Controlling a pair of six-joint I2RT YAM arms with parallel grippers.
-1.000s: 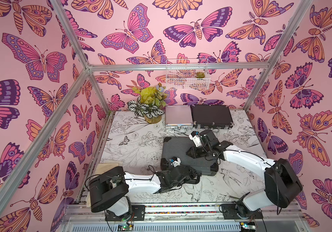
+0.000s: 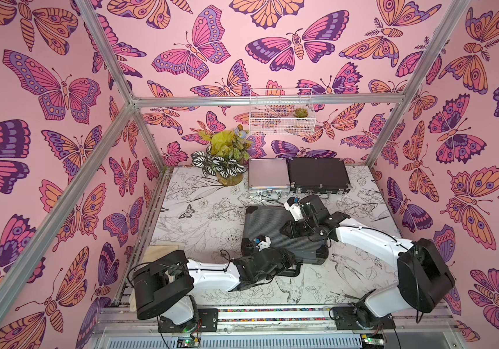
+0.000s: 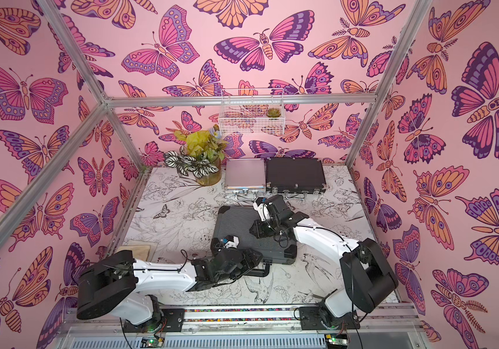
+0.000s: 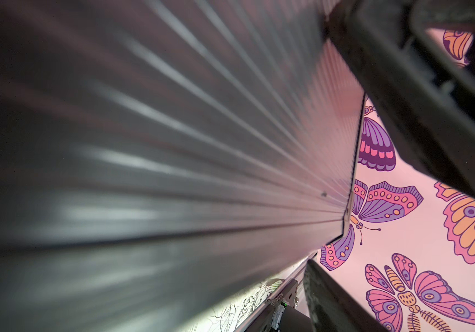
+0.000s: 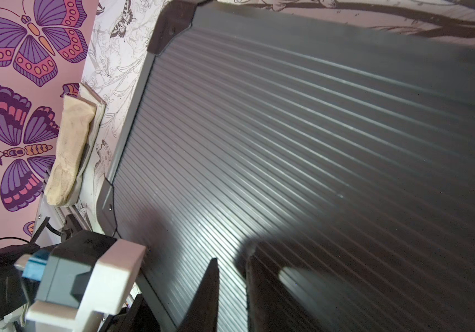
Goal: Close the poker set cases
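Note:
A dark grey ribbed case (image 2: 270, 220) lies flat in mid-table with its lid down; its handle (image 2: 293, 271) faces the front. My left gripper (image 2: 289, 263) is at the case's front edge, beside the handle. In the left wrist view its fingers (image 4: 414, 116) stand wide apart, and the ribbed surface fills much of the picture. Over the middle of the lid, my right gripper (image 2: 287, 230) points down, its fingers (image 5: 207, 301) close together with no object visible between them. Whether the front latches are fastened is hidden by the left arm. Behind stand a silver case (image 2: 268, 173) and a black case (image 2: 318, 172), both with lids down.
A potted plant (image 2: 226, 151) stands at the back left. A folded beige cloth (image 5: 71, 149) lies at the left edge of the table. The wire basket (image 2: 281, 125) hangs on the back wall. Bare table shows left and right of the grey case.

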